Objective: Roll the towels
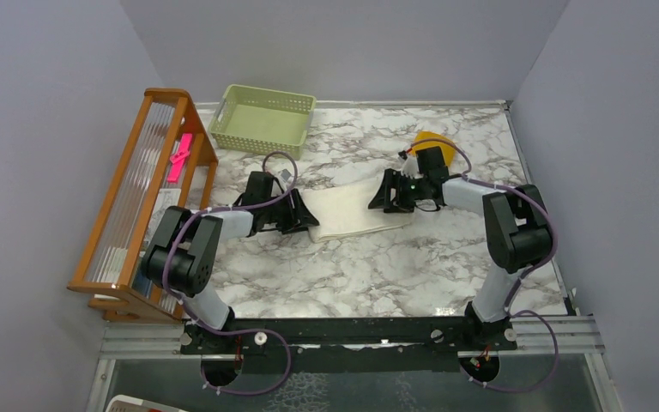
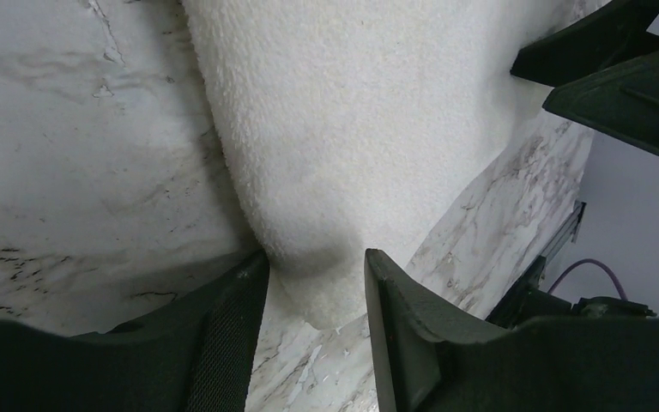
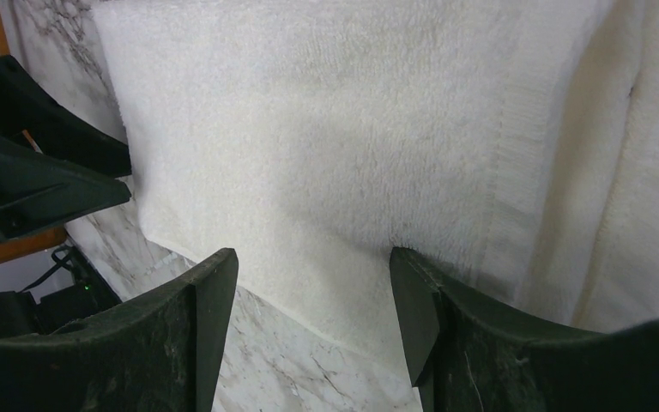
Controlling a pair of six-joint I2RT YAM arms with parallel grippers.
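A white towel [image 1: 343, 210], folded into a long flat bundle, lies across the middle of the table. At its left end my left gripper is part open, its fingers on either side of the towel's near corner. My right gripper stands open over the towel's right part, fingers apart with towel surface visible between them. Layered fabric edges [image 3: 558, 172] show on the right in the right wrist view. From above, the right gripper hides some of the towel's right end.
A green basket [image 1: 263, 119] stands at the back left, beside a wooden rack [image 1: 129, 206] with a pink piece [image 1: 179, 158] on it. A yellow cloth-like item [image 1: 433, 146] lies behind the right gripper. The table's front is clear.
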